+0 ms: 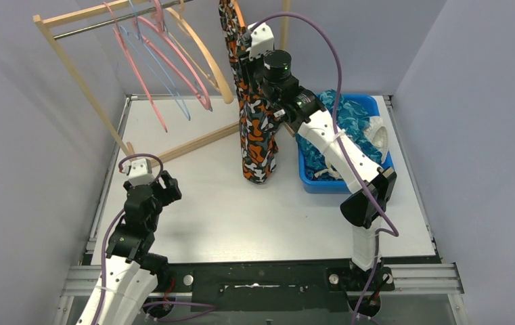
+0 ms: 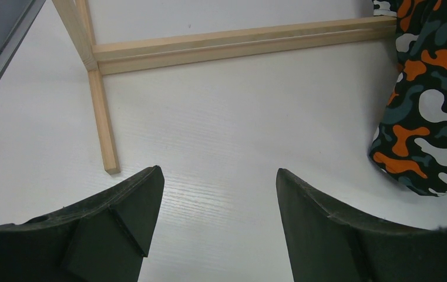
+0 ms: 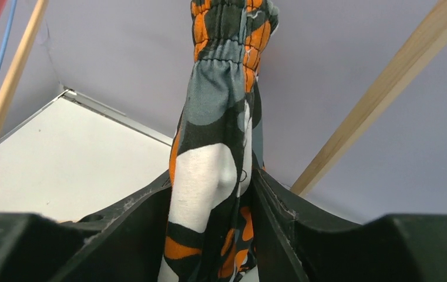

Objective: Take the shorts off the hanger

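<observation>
The camouflage shorts, in orange, black, grey and white, hang long and narrow from an orange hanger at the top of the top view. My right gripper is around their upper part, below the gathered waistband. Cloth fills the gap between its fingers; whether they press on it I cannot tell. Low on the left, my left gripper stands open and empty, well away from the shorts, whose lower end shows at the right of the left wrist view.
Pink, blue and wooden hangers hang left of the shorts on the metal rod of a wooden rack. A blue bin holding teal and white cloth stands at right. The front middle of the white table is clear.
</observation>
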